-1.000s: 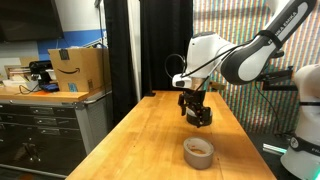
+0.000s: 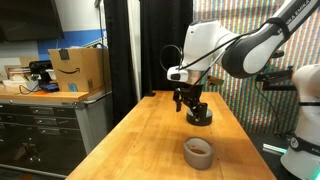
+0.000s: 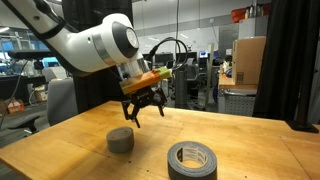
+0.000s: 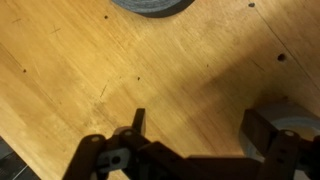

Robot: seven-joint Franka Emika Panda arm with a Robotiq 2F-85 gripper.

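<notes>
My gripper [image 3: 145, 109] stands open above the wooden table, its fingers pointing down and nothing between them. Two grey tape rolls lie flat on the table. In exterior view 1, one tape roll [image 2: 198, 152] is nearer the camera, while the other roll [image 2: 207, 118] is partly hidden behind the gripper. Exterior view 2 shows a smaller-looking roll [image 3: 120, 140] at left and a large one [image 3: 192, 161] in front. From the wrist, one roll [image 4: 155, 7] is cut off at the top edge; another [image 4: 300, 122] is partly covered by the right finger. Bare wood lies between the fingertips.
The wooden table [image 2: 130, 135] is clear to the left of the rolls in exterior view 1. Cardboard boxes [image 2: 80, 68] sit on a dark drawer cabinet [image 2: 50, 125] beyond it. An office chair [image 3: 62, 98] stands behind the arm in exterior view 2.
The gripper has shifted slightly up and left in exterior view 1, uncovering more of the far roll. Both rolls appear unmoved.
</notes>
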